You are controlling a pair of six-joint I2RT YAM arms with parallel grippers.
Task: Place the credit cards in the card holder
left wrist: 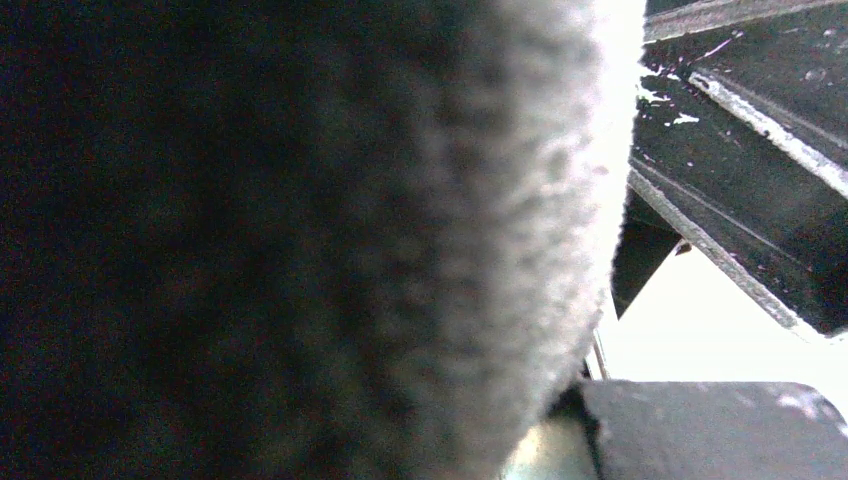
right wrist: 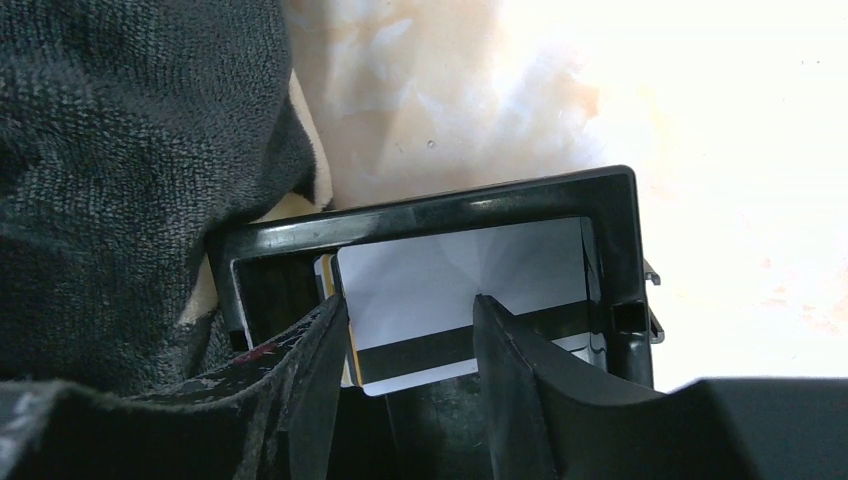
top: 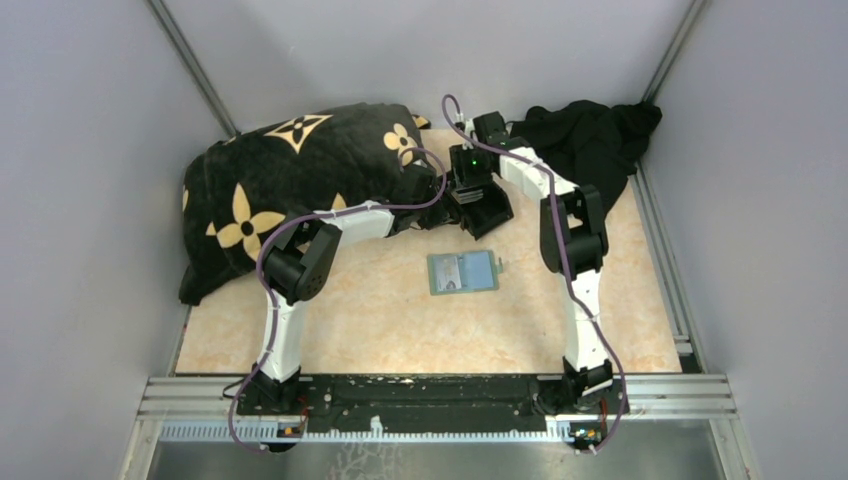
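White cards with a dark stripe lie in the black tray, one overlapping another. My right gripper reaches over that tray, its fingers spread apart with the upper card showing between them. Whether they touch it, I cannot tell. In the top view, an opened flat holder with green edges, apparently the card holder, rests in front of the tray, a silvery panel on its left and blue on its right. By the tray's left side is my left gripper; dark fleece fills most of its wrist view and hides its fingertips.
A large dark pillow with tan flower shapes takes up the back left, close against my left arm. Black cloth is bunched at the back right. Bare table surrounds the holder in front.
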